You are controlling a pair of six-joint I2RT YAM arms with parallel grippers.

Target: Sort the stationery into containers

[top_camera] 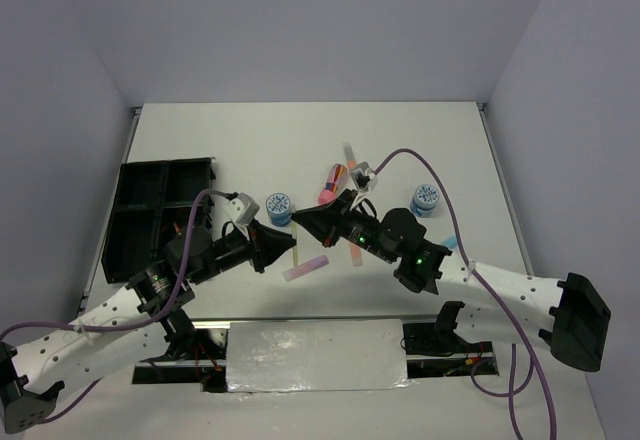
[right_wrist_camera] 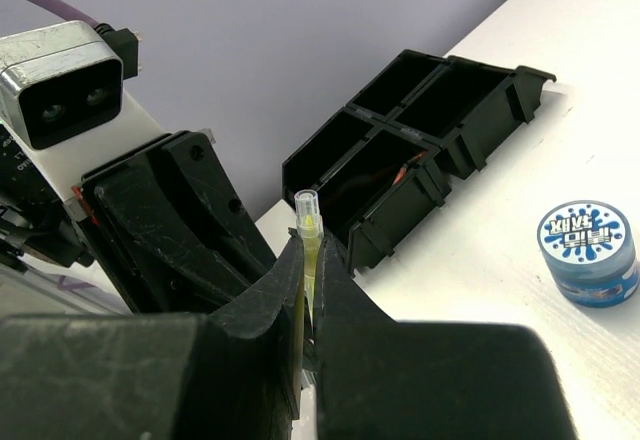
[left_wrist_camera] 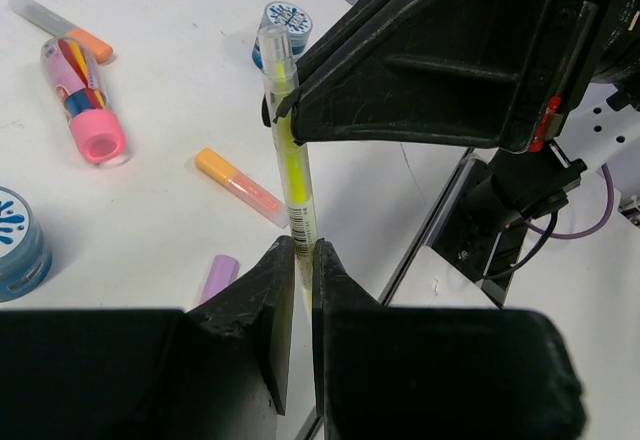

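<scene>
A slim clear pen with yellow inside stands nearly upright between my two grippers. My right gripper is shut on its upper part, just below the clear cap end; the same pen rises between the right fingertips in the right wrist view. Lower down, the fingertips of my left gripper lie close together on both sides of the pen; whether they press on it cannot be told. Seen from above, the left gripper is just below and left of the right gripper. A black divided container stands at the left.
On the table lie a purple stick, an orange-capped stick, another one farther back and a pink-capped bottle. Two blue-lidded jars stand at the middle and right. The back of the table is clear.
</scene>
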